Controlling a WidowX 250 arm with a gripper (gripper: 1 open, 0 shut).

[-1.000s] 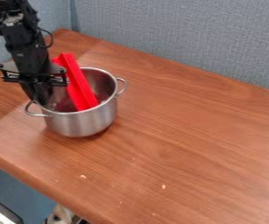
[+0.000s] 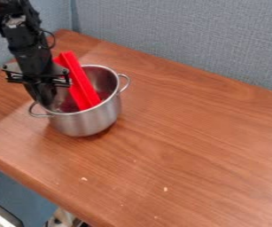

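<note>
A steel pot with two loop handles stands on the wooden table near its left side. A red object, long and flat-sided, leans inside the pot, its top rising above the back rim. My black gripper is at the pot's left, its lower end over and partly inside the rim, beside the red object. Its fingertips are dark and hard to make out, so I cannot see whether they are open, shut or holding anything.
The wooden table is clear to the right of the pot. A grey padded wall runs along the back. The table's front-left edge lies close below the pot.
The pot and the red object in it have shifted slightly to the right, and my gripper has moved slightly right with them.
</note>
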